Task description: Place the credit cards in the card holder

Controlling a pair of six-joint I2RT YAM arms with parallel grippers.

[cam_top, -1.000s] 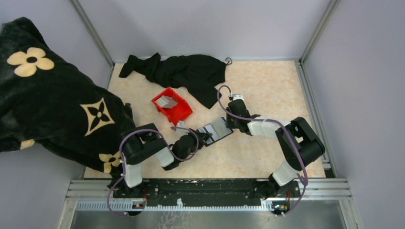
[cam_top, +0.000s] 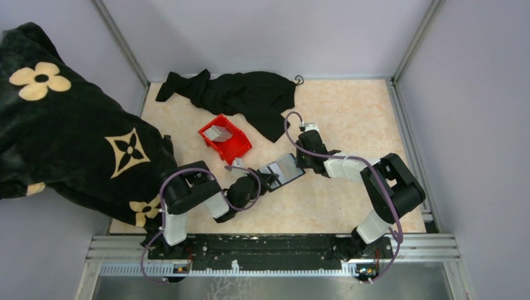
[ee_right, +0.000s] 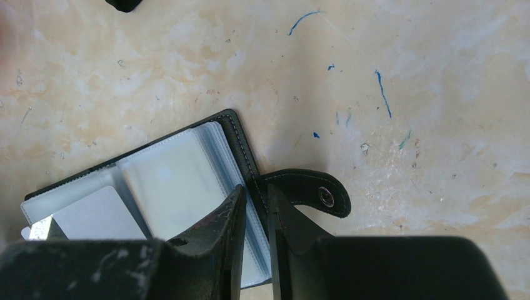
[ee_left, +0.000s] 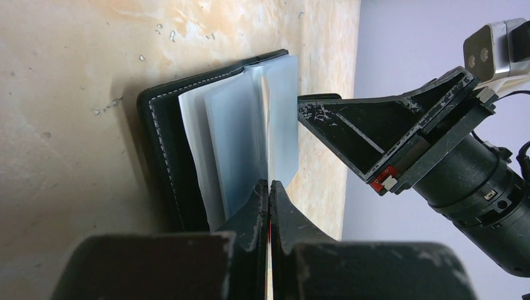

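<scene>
The black card holder (cam_top: 284, 172) lies open on the table, its clear sleeves (ee_right: 178, 187) spread, strap and snap at its right. A pale card (ee_right: 100, 212) lies at its left part. My left gripper is shut at the holder's sleeves, their pale edge rising just beyond its tips; whether anything thin is between them is unclear. My right gripper is over the holder's right edge, fingers part open with a narrow gap and no visible object held.
A red tray (cam_top: 234, 147) with pale cards (cam_top: 217, 133) sits behind the left arm. A black cloth (cam_top: 244, 94) lies at the back, a large patterned fabric (cam_top: 75, 137) at the left. The table's right rear is clear.
</scene>
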